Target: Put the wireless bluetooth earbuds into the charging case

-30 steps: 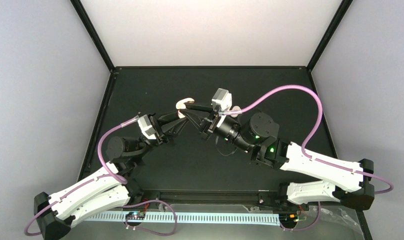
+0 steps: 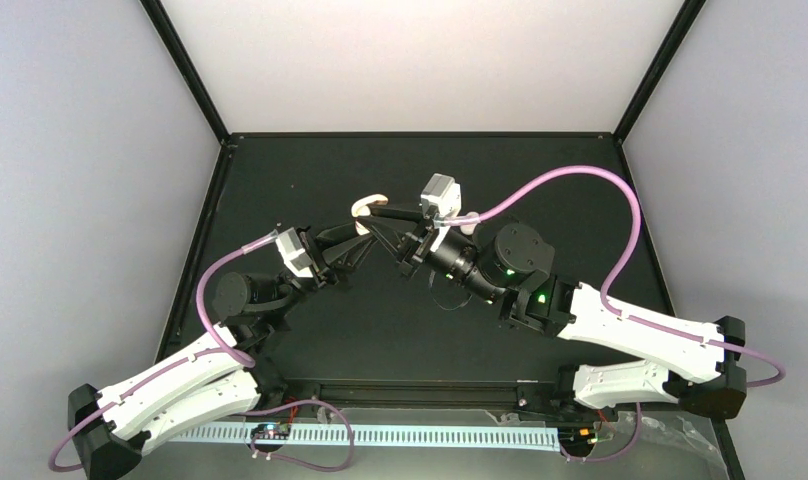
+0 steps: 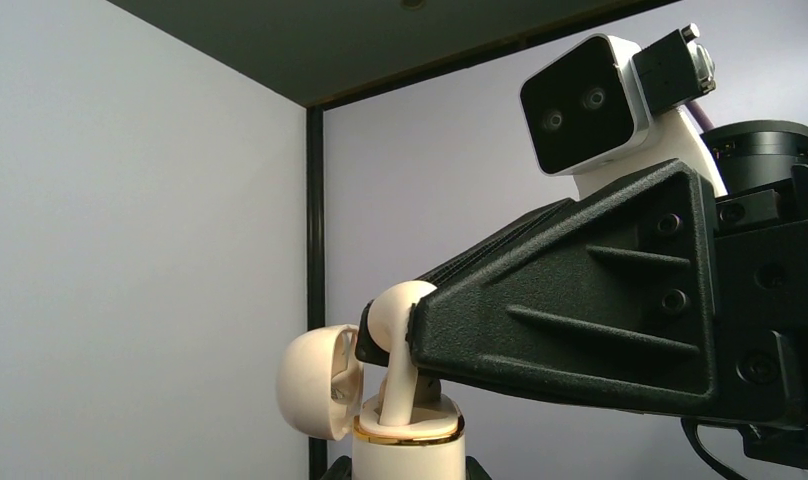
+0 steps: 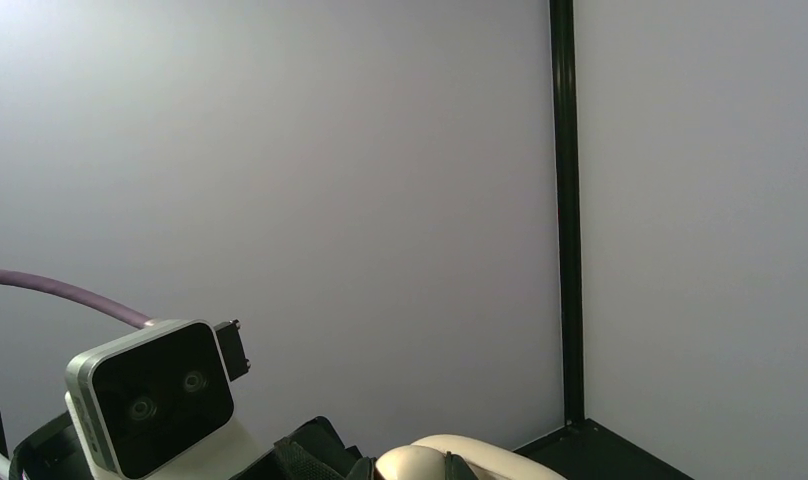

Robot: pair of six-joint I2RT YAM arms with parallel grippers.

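Observation:
The cream charging case (image 3: pixel 408 460), with a gold band round its rim, is held up off the table, its rounded lid (image 3: pixel 310 390) swung open to the left. Shut on the case body is my left gripper (image 2: pixel 361 232); only bits of its fingertips show at the bottom of the left wrist view. A cream earbud (image 3: pixel 402 303) is pinched by its head in my right gripper (image 2: pixel 366 214), which is shut on it. The earbud's stem points down and its lower end reaches the case opening. How deep it sits is hard to tell. The right wrist view shows the earbud head (image 4: pixel 410 462) between dark fingertips.
The two grippers meet nearly tip to tip above the black table (image 2: pixel 410 340), which is otherwise clear. My right wrist camera (image 3: pixel 585 105) rises close above the case. Purple cables (image 2: pixel 630 230) loop along both arms.
The left arm and the case look unmoved.

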